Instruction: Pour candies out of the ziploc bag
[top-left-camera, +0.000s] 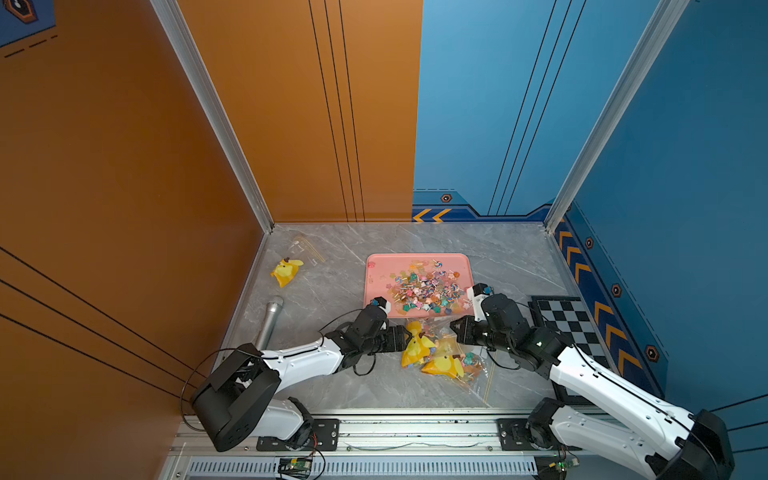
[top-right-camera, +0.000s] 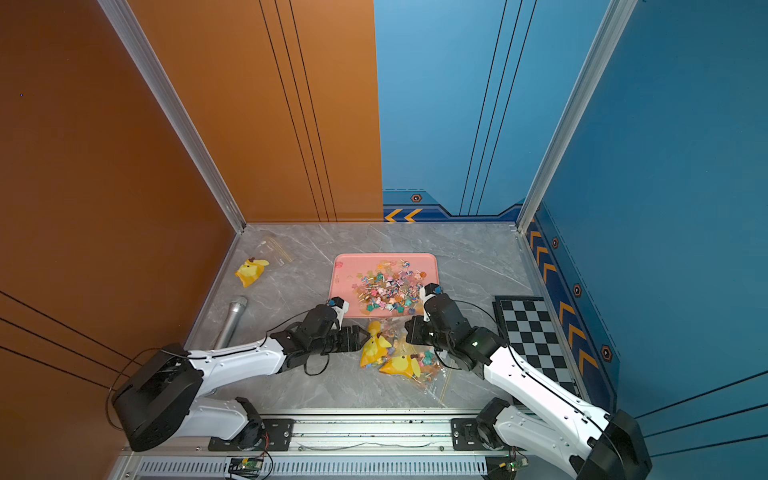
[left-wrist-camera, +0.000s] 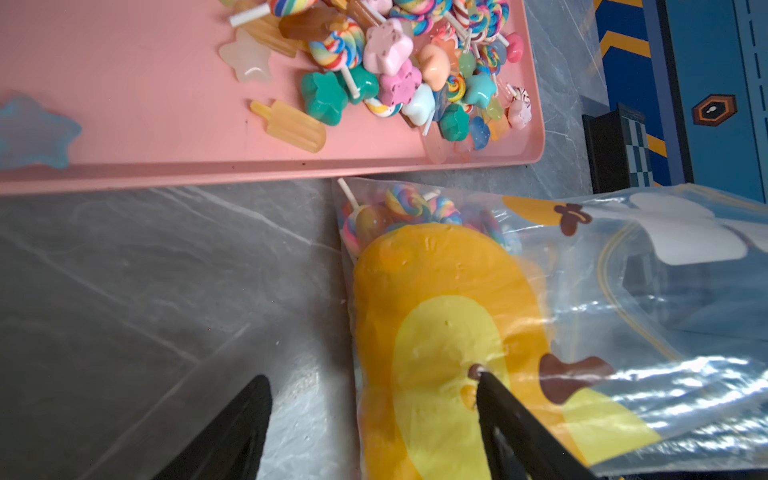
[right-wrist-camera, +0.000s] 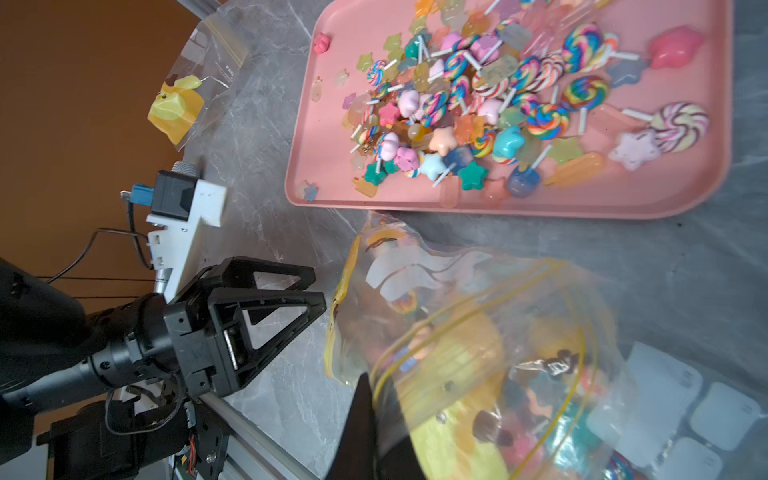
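A clear ziploc bag with a yellow animal print and candies inside stands between both grippers, in front of the pink tray. My right gripper is shut on the bag's upper part, near the zip strip. In the left wrist view the bag stretches off to the right, candies showing at its far end. My left gripper is open, one edge of the bag appearing between its fingers; contact cannot be told. A second yellow-printed candy bag lies flat in front.
Many lollipops and other candies are heaped on the tray. An empty-looking yellow-printed bag lies at the back left, near a grey microphone. A checkered board is on the right. Bare table lies behind the tray.
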